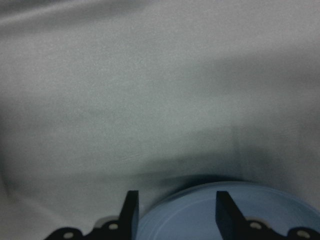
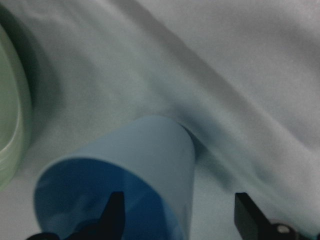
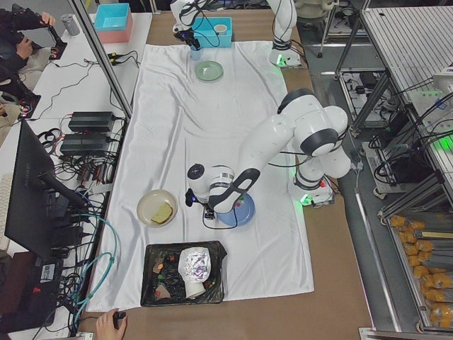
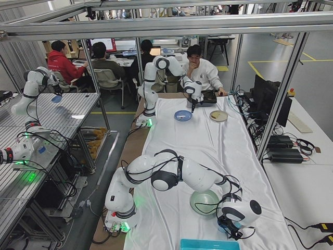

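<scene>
My left gripper stands open over the white cloth, its fingers at the edge of a blue plate (image 1: pixel 185 220). In the camera left view that plate (image 3: pixel 243 212) is partly hidden under the left arm, right of a tan plate (image 3: pixel 148 209) with a yellow piece on it. At the far end, my right gripper is open low at a light blue cup (image 2: pixel 145 142) standing upright, one finger over its opening. A pale green plate (image 2: pixel 15 120) lies beside the cup.
A black-lined tray (image 3: pixel 163 296) with a foil-covered item sits at the near end. A turquoise bin (image 4: pixel 208 244) stands at the other end by the right arm. The cloth between the two ends is clear.
</scene>
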